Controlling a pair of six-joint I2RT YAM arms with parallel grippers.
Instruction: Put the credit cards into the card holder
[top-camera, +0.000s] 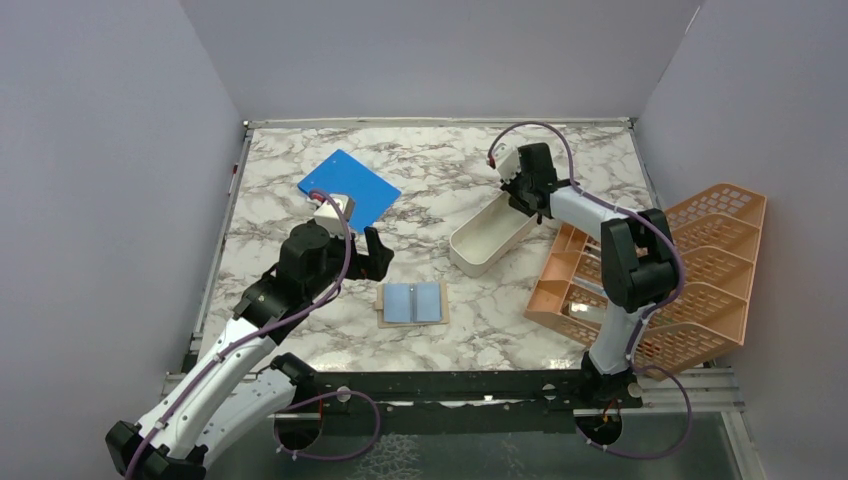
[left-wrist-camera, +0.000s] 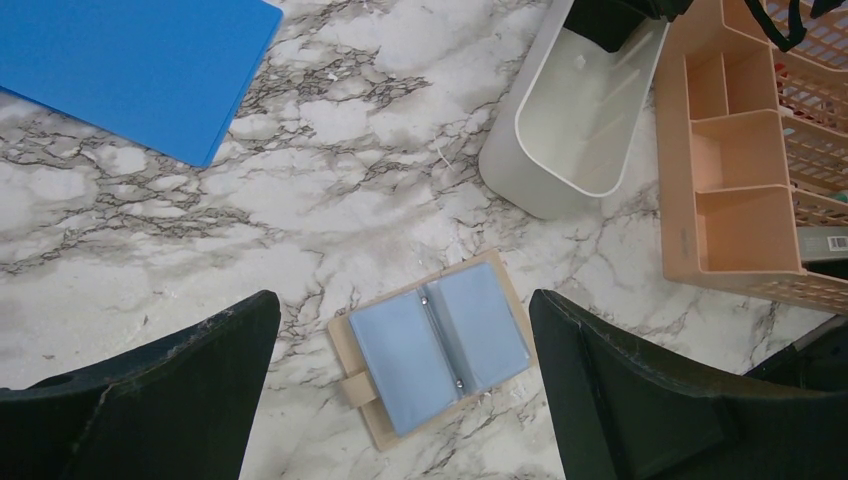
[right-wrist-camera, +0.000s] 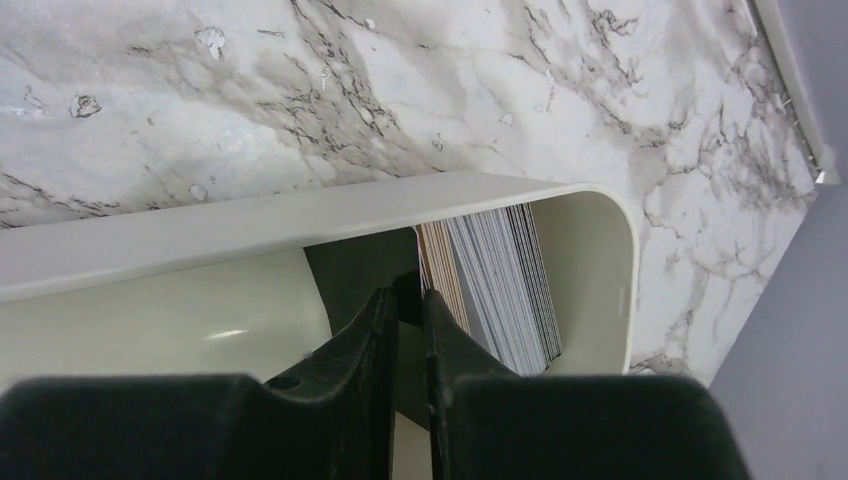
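The card holder (top-camera: 413, 303) lies open on the table, two pale blue sleeves on a beige backing, and it shows close up (left-wrist-camera: 425, 350) in the left wrist view. Cards (right-wrist-camera: 495, 285) stand on edge in a row at one end of the long white box (top-camera: 487, 236). A dark card face (right-wrist-camera: 355, 265) fronts the row. My right gripper reaches into the box at this dark card, its fingers a narrow gap apart; whether they touch the card is unclear. Left of the holder's upper side, my left gripper (top-camera: 378, 252) hovers open and empty.
A blue folder-like sheet (top-camera: 350, 188) lies at the back left. To the right stands an orange-tan organizer (top-camera: 560, 290) with several compartments, close beside the white box. Bare marble tabletop surrounds the holder.
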